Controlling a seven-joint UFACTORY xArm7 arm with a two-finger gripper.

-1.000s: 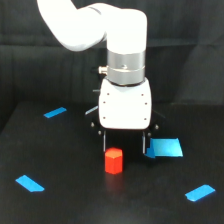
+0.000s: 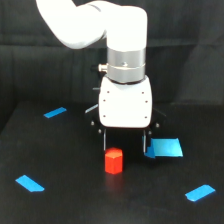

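A small red six-sided block [image 2: 114,161] rests on the black table in front of the robot, a little left of the middle. Above it, and seemingly farther back, hangs my gripper [image 2: 125,142], pointing down from the white arm. Its dark fingers stand wide apart, so it is open, and nothing shows between them. To the right lies a flat light-blue square [image 2: 167,148], its left end partly hidden behind the right finger [image 2: 146,140]. How far the fingertips are above the table is hard to judge.
Short blue tape strips lie on the table at back left [image 2: 55,112], at front left [image 2: 29,184] and at front right [image 2: 200,192]. Dark cloth hangs behind the arm. Around the block the table is otherwise clear.
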